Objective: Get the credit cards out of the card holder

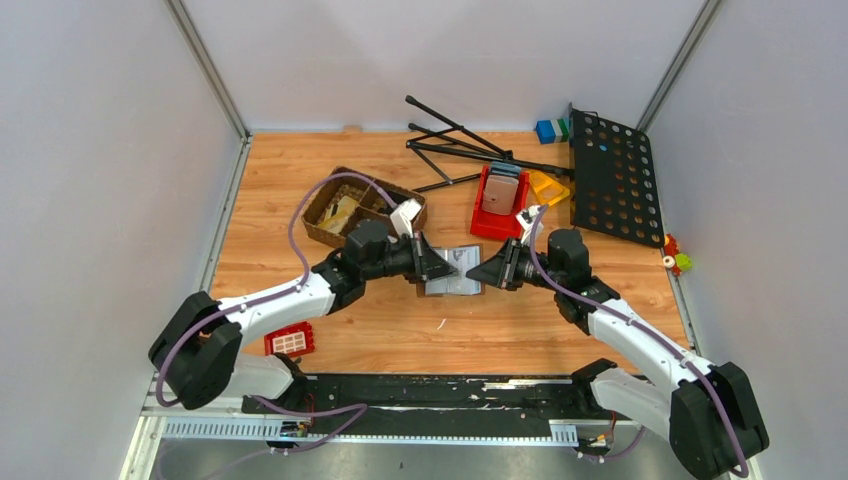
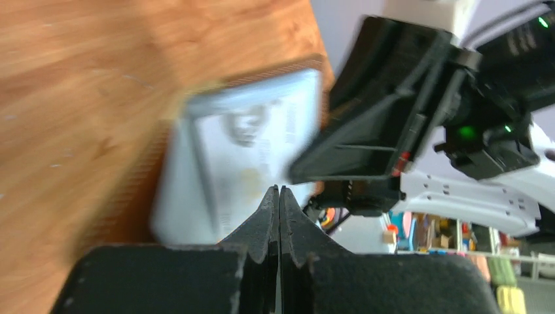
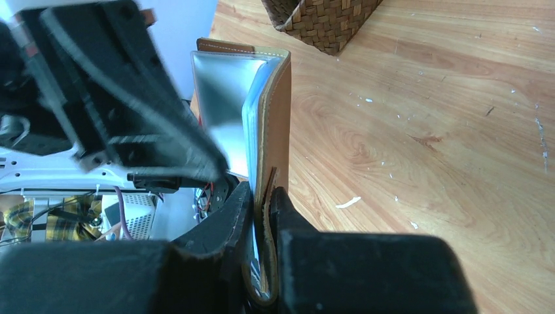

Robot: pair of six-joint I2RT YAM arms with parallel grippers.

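Observation:
The brown card holder (image 3: 279, 124) is spread open between my two arms, above the table. My right gripper is shut on its edge, one finger on each side. A white card (image 2: 255, 154), blurred now, sits in a clear sleeve of the holder in the left wrist view. My left gripper is shut with its tips together and nothing between them; the card lies beyond the fingertips. From above, the left gripper (image 1: 447, 270) is at the holder's left part and the right gripper (image 1: 474, 275) is at its right side.
A woven basket (image 1: 312, 222) stands behind the left arm. A red tray (image 1: 486, 226) holding a pinkish case (image 1: 500, 194) is behind the right arm. A black folded stand (image 1: 450, 147) lies at the back. Bare wood is free in front.

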